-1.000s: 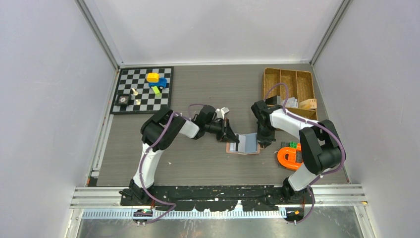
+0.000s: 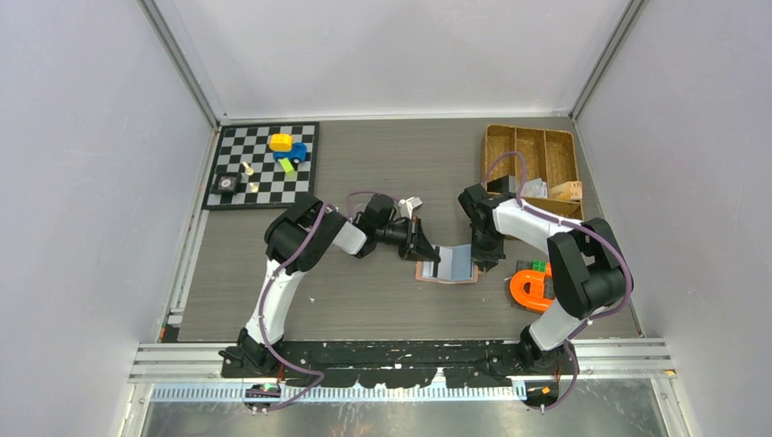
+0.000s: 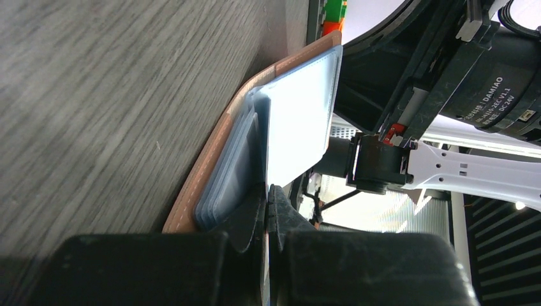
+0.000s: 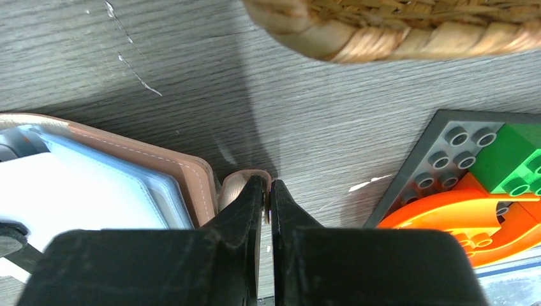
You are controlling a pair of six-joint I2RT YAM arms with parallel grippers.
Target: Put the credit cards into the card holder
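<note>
The card holder [image 2: 448, 280] lies open on the table between my two grippers, brown cover outside and clear bluish sleeves inside. In the left wrist view, one raised sleeve [image 3: 300, 115] runs down to the fingertips of my left gripper, which is shut with the thin sleeve edge between them. At the cover's other side, my right gripper is shut on a small brown tab [image 4: 236, 185] next to the holder's rounded corner. The holder's sleeves [image 4: 96, 185] fill the lower left of the right wrist view. No loose card can be made out clearly.
A woven divided basket [image 2: 492, 150] at the back right holds white and tan items. Orange and green toy blocks [image 2: 528, 289] sit close to the right gripper. A chessboard [image 2: 305, 168] with toys stands at the back left. The table's middle is clear apart from the card holder.
The holder stays almost in place along with the left gripper. The right gripper has stayed almost in place.
</note>
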